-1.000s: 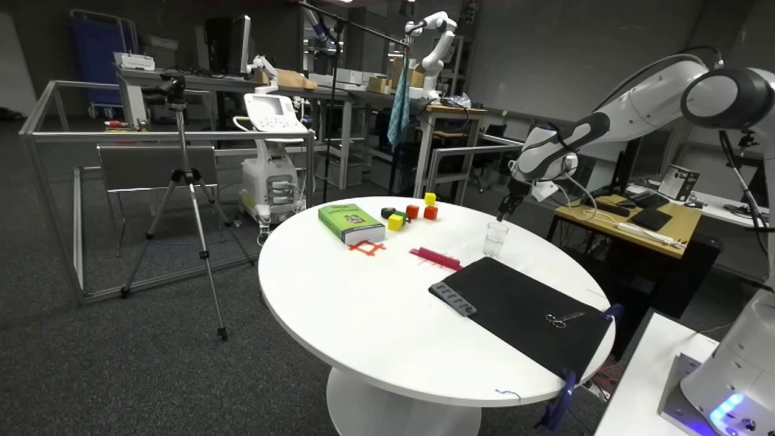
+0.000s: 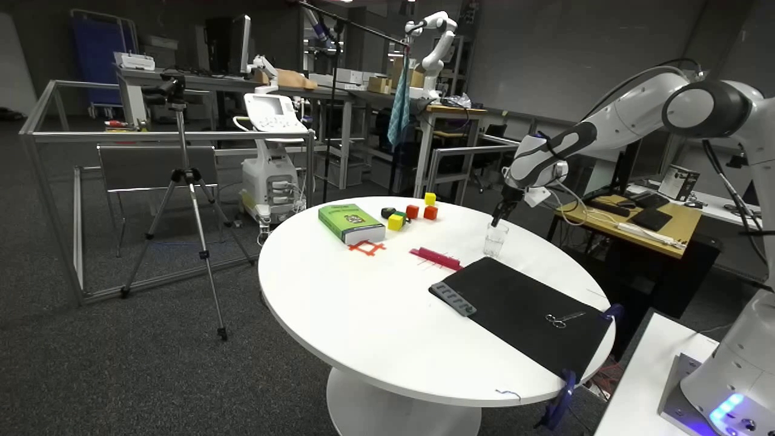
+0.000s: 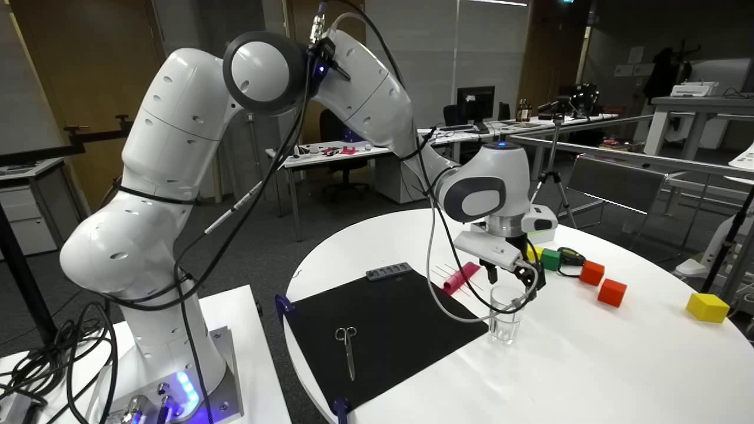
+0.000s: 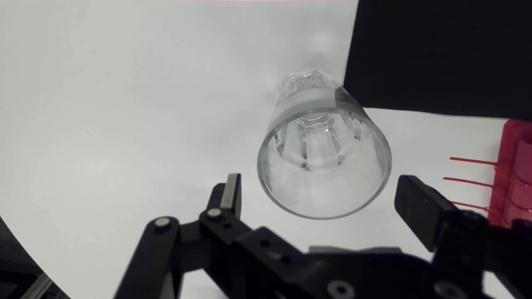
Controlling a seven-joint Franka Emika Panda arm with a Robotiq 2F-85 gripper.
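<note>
A clear drinking glass [image 4: 319,164] stands upright and looks empty, on the white table just off a corner of the black mat. In the wrist view its rim lies ahead of and between the open fingers of my gripper, with a gap on each side. Seen from outside, the gripper [image 3: 514,275] is tilted at the height of the glass [image 3: 505,321], close to its upper part. Nothing is held. Whether a finger touches the rim cannot be told from the exterior views.
Beside the glass lie a pink-red holder with thin red sticks [image 2: 438,258] and the black mat [image 2: 528,301] with scissors [image 2: 565,319] and a grey tray [image 2: 452,298]. Coloured cubes [image 3: 612,292] and a green book [image 2: 352,223] sit farther off. The table's front left is clear.
The gripper has come down and slightly left in exterior view 1, nearer to the glass rim. The glass and the other table objects have stayed in place.
</note>
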